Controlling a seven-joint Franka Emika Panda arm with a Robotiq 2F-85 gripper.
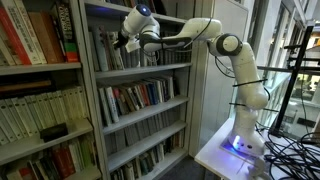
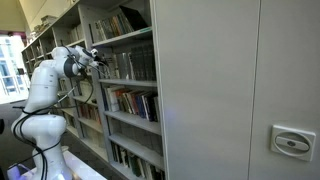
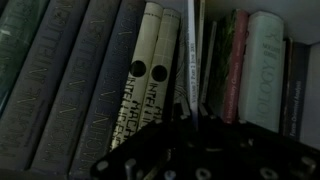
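In the wrist view my gripper reaches up from the bottom edge, dark and poorly lit. A thin, pale-spined book runs down between its fingers, which are shut on it. The book still stands in the row, between two cream volumes with black dots on the left and a red book on the right. Exterior view 1 has the gripper up at the upper shelf, in front of its books. The fingertips are too dark and small there to make out.
Thick dark volumes fill the left of the row; a pale green book stands to the right. Below are more loaded shelves. A shelf upright stands left of the gripper. The white table under the arm looks largely bare.
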